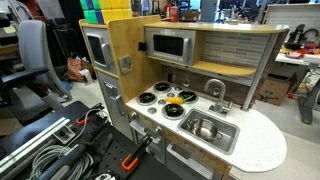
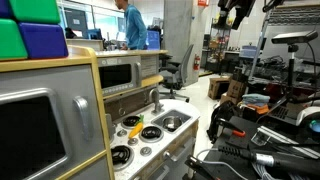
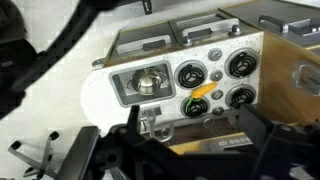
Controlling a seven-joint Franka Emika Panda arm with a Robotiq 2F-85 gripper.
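Observation:
My gripper is open high above the toy kitchen, its dark fingers spread at the bottom of the wrist view with nothing held between them. Among the stove's black burners lies an elongated yellow-orange object, with a bit of green beside it; exterior view 1 shows the yellow object there too. A metal pot sits inside the sink, left of the stove in the wrist view. The yellow object is a toy carrot with a green leafy top.
A faucet rises behind the sink. The microwave sits under the wooden shelf, above the counter's back. White countertop beyond the sink is bare. Cables and dark equipment crowd the near side.

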